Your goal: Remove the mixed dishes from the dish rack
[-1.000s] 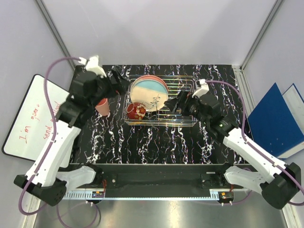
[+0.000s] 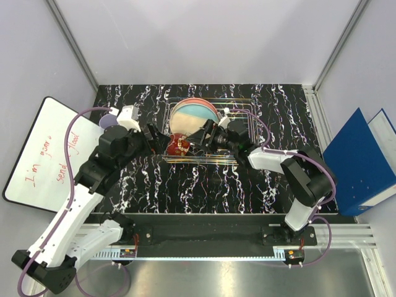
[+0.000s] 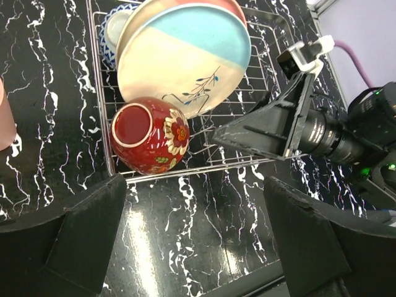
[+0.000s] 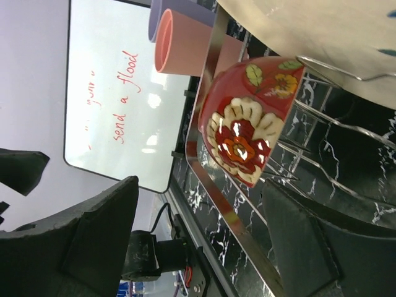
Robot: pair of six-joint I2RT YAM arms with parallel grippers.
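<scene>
The wire dish rack [image 2: 238, 160] holds a red flowered bowl [image 3: 148, 135], tipped on its side in the front left corner. Behind it lean a cream and blue plate [image 3: 183, 59] and an orange plate [image 3: 232, 7]. A blue patterned dish [image 3: 110, 31] shows partly behind them. My left gripper [image 2: 159, 143] is open over the rack's left edge, empty. Above the rack, just right of the bowl, hovers my right gripper [image 2: 197, 137]; its fingers [image 4: 93, 241] stand apart with nothing between them, and the bowl [image 4: 244, 117] lies ahead of them.
Left of the rack stand a pink cup [image 4: 189, 46] and a purple cup [image 2: 108, 120]. A whiteboard [image 2: 46, 154] leans at the left wall, a blue folder [image 2: 359, 164] at the right. The black marble counter [image 2: 198, 192] is clear in front of the rack.
My right gripper has moved left across the rack towards the bowl. My left gripper has come slightly forward and right, to the rack's left edge. The dishes in the rack look unmoved.
</scene>
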